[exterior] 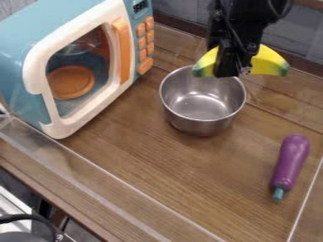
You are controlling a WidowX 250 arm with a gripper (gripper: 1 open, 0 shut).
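The black gripper (229, 64) hangs over the back of a steel pot (202, 113), around a yellow banana (267, 62). The banana is held up behind the gripper, sticking out to both sides; whether the fingers press on it is hard to tell. A purple eggplant (289, 165) lies on the wooden counter at the right.
A toy microwave (63, 28) in light blue and white, its opening showing an orange plate (72, 81), stands at the left. The counter (151, 180) is clear at the front middle. A tiled wall runs along the back.
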